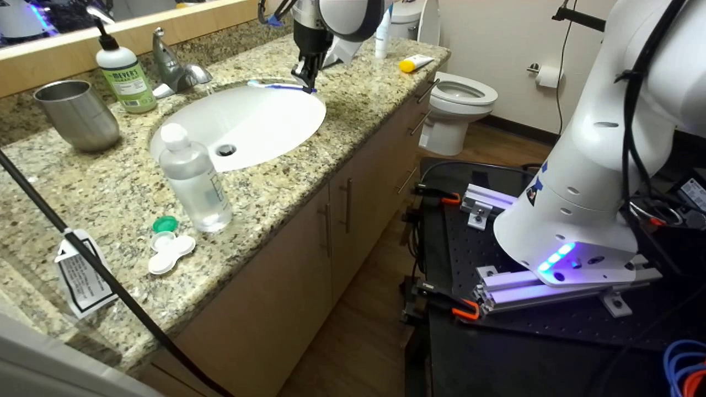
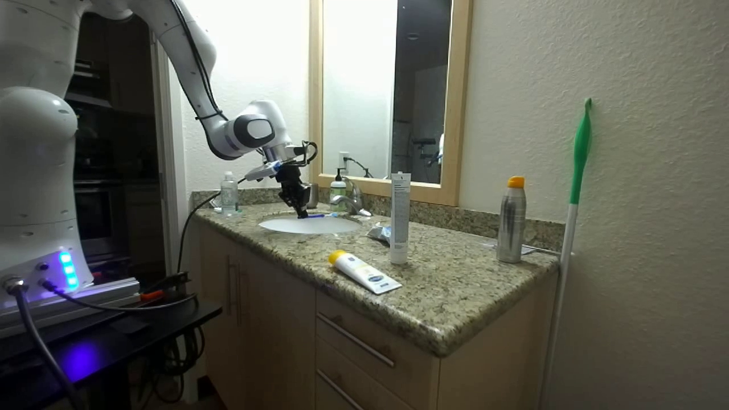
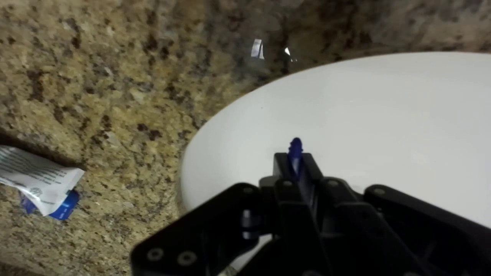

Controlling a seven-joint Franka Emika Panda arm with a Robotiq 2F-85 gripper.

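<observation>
A blue toothbrush is held by its handle end, and my gripper is shut on it. The brush stretches out from the fingers toward the faucet side, over the far part of the white sink. In exterior view 2 the dark gripper hangs low over the basin, with the blue handle beside its fingertips. Seen from the wrist, only the blue handle tip pokes out between the fingers, above the white bowl; the rest of the brush is hidden by the gripper.
A white packet lies on the counter beside the sink. An upright white tube, a yellow-capped tube and a spray can stand or lie farther along. The clear bottle, steel cup and soap bottle are at the other end.
</observation>
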